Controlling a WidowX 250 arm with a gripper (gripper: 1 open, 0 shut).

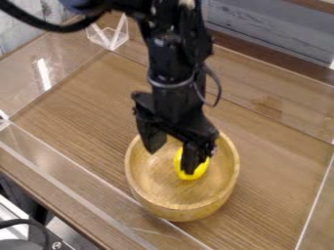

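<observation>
A tan wooden bowl (170, 200) sits on the wooden table in the middle of the camera view. Inside it, toward the right, lies a yellow object (194, 172), partly hidden by the gripper. My black gripper (175, 146) hangs over the bowl, its fingers spread on either side; the right finger overlaps the yellow object from above. Whether anything touches it is not clear.
The wooden table (78, 117) is clear to the left and right of the bowl. A pale wall runs along the back, and clear plastic edging lines the left side. A dark cable loops at the lower left.
</observation>
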